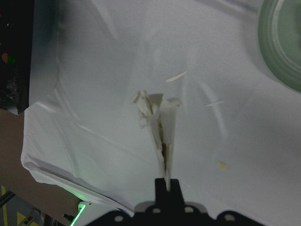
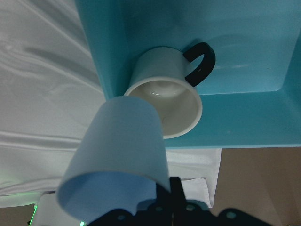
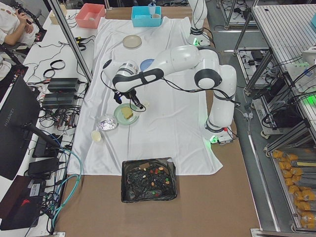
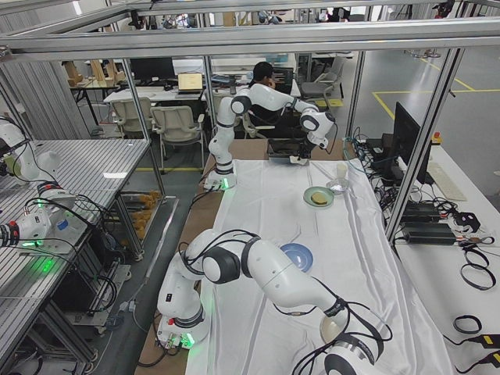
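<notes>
My left gripper is shut on crumpled white paper (image 1: 157,117), held over the white cloth (image 1: 108,141) beside the green plate (image 1: 277,52), which holds a yellow piece of food (image 3: 127,112). My right gripper is shut on a light blue cup (image 2: 117,141), over the edge of the blue bin (image 2: 235,117); a white mug (image 2: 150,68) with a black handle stands upright inside that bin.
A black-lined tray (image 3: 148,180) with small scraps sits at one end of the table. Foil (image 3: 107,122), a pale cup (image 3: 96,136), a blue plate (image 4: 297,255) and a beige plate (image 3: 132,41) are also on the cloth.
</notes>
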